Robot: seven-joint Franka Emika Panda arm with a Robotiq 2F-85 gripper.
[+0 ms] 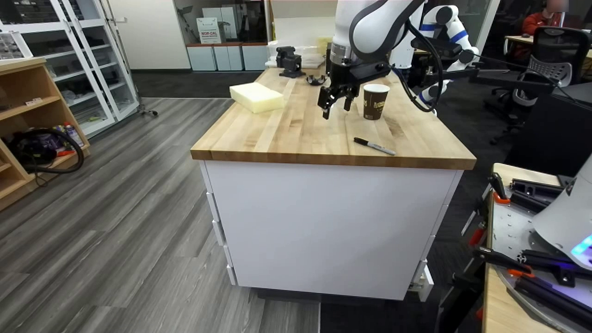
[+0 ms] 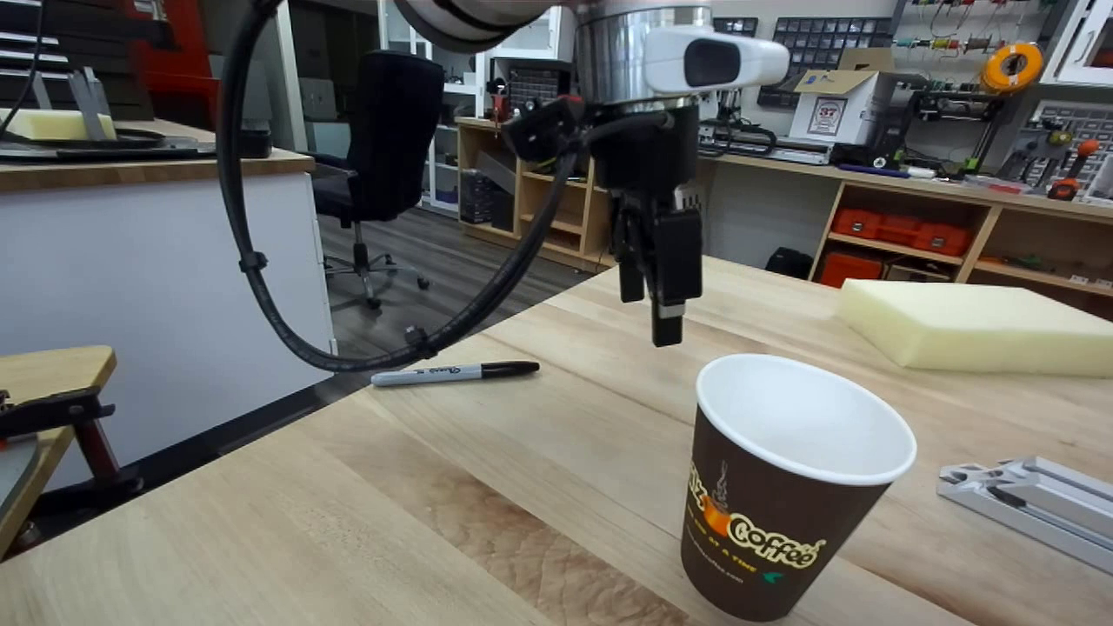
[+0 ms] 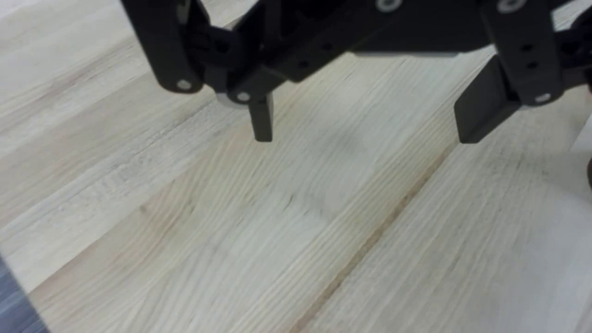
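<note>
A brown paper coffee cup with a white rim [image 2: 767, 522] stands upright on the wooden table; in exterior view 1 the cup [image 1: 374, 103] is just right of my gripper [image 1: 337, 111]. Bare wood shows between the widely parted fingers of my gripper in the wrist view, so it is open and empty above the tabletop. A black and grey marker [image 1: 375, 146] lies near the table's front edge, and exterior view 2 has the marker [image 2: 456, 372] left of the gripper [image 2: 647, 313].
A pale yellow foam block [image 1: 256, 97] sits at the table's left edge. Metal parts [image 2: 1033, 501] lie right of the cup in exterior view 2. A black clamp-like device [image 1: 289, 61] stands farther back. The table's front left is bare.
</note>
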